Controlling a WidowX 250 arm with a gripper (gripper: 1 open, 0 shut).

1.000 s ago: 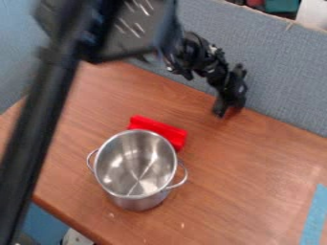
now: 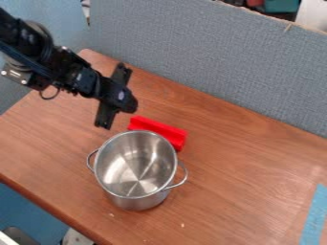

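Observation:
The black robot gripper [image 2: 113, 95] hangs over the left part of the wooden table, above and left of a red block [image 2: 159, 130]. It points to the right, tilted slightly down, with its fingers close together, and nothing shows between them. The red block lies on the table just behind a steel pot [image 2: 134, 168] with two loop handles, which looks empty.
The wooden table [image 2: 250, 177] is clear on the right, apart from a blue strip [image 2: 315, 215] at its right edge. Grey padded walls [image 2: 217, 57] border the back and left.
The arm has swung from the back middle of the table toward the left and come lower in the picture. The pot and red block have not moved.

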